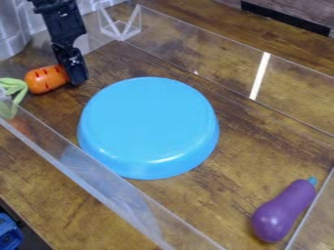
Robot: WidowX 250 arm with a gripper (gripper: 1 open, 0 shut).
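At the upper left of the camera view my black gripper (pixel 70 62) hangs low over the wooden floor, right beside an orange carrot (pixel 46 79) with a pale green top (pixel 12 90). Whether its fingers are open or shut is unclear. A large light-blue round object (pixel 147 125), like an upturned plate or lid, lies in the middle. A purple eggplant (pixel 282 211) lies at the lower right.
Clear walls (pixel 147 204) bound the wooden area. A dark blue object (pixel 7 233) sits at the lower left edge. Bare floor is free right of the blue object and at the lower left.
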